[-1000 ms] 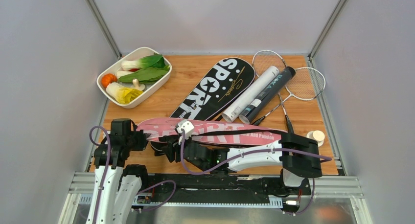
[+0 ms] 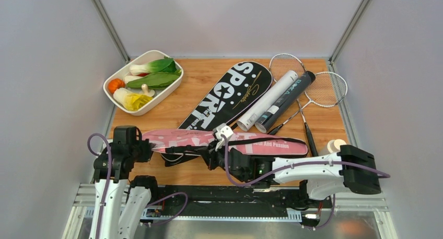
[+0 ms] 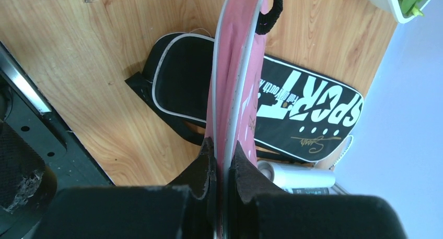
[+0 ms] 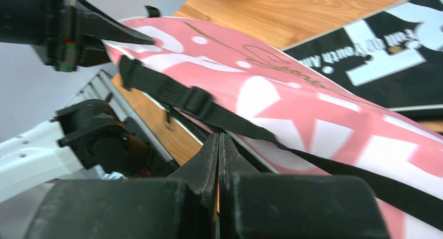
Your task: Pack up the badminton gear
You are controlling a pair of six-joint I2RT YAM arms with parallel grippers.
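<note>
The pink racket bag (image 2: pixel 282 146) lies across the front of the table, its left end raised. My left gripper is shut on that end's white-piped edge. In the right wrist view, my right gripper is shut beside the bag's lower edge, below the black strap (image 4: pixel 235 123), with nothing between its fingers. A small dark zipper pull (image 4: pixel 167 116) hangs blurred under the strap, left of those fingers and apart from them. The black racket bag (image 2: pixel 230 90) lies partly beneath the pink one. Two rackets (image 2: pixel 328 88) rest at the right.
A white shuttlecock tube (image 2: pixel 266 102) and a dark tube (image 2: pixel 287 100) lie right of the black bag, over the racket shafts. A white basin (image 2: pixel 175 86) of vegetables stands back left. A cream round item (image 2: pixel 338 144) sits at the right, partly behind my right arm.
The fingers of my right gripper closed without catching the zipper pull on the pink racket bag. My right gripper has moved right along the bag. My left gripper keeps its hold and has shifted slightly left.
</note>
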